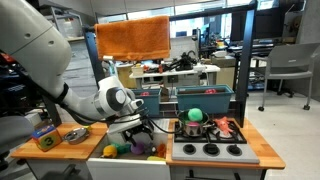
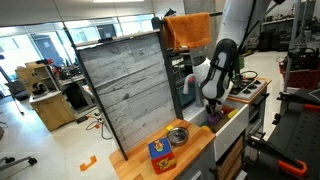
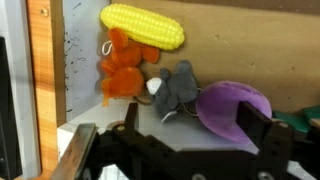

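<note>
Looking down in the wrist view, my gripper is open over a drawer, nothing held between its wide-set fingers. A purple oval object (image 3: 228,110) lies beneath it toward the right, partly covered by the right finger. Beside that, a small grey plush toy (image 3: 175,88) rests on the drawer floor. An orange plush toy (image 3: 124,68) sits to the left, and a yellow corn cob (image 3: 143,26) lies along the top. Part of a green thing (image 3: 298,121) shows at the right. In exterior view 1 the gripper (image 1: 138,146) is over the drawer's contents.
The drawer's pale front (image 1: 130,170) stands out from the counter. To its right is a stove (image 1: 212,150) with a pot (image 1: 195,124) and a green round item (image 1: 195,114). A metal bowl (image 2: 178,135) and a colourful box (image 2: 161,155) occupy the counter at the other side.
</note>
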